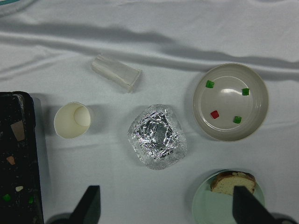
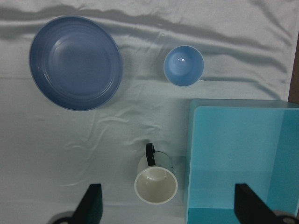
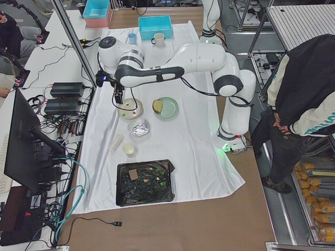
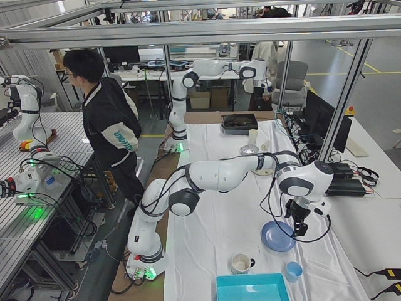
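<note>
My left gripper stands open above a foil-covered lump (image 1: 156, 135), a cream plate (image 1: 224, 88) with red and green cubes, a green plate (image 1: 210, 207) with a bread slice (image 1: 229, 184), a paper cup (image 1: 67, 121), a clear block (image 1: 114, 71) and a black tray (image 1: 18, 172) with small bits. My right gripper is open above a blue plate (image 2: 74, 63), a blue cup (image 2: 183, 65), a white mug (image 2: 156, 184) with dark handle and a turquoise bin (image 2: 233, 154). Neither gripper shows anything between its fingers.
Both arms reach over the white cloth (image 3: 193, 151), which has free room between the items. A monitor (image 3: 26, 151), boxes and cables crowd the side table. A person (image 4: 109, 125) stands beside the workspace.
</note>
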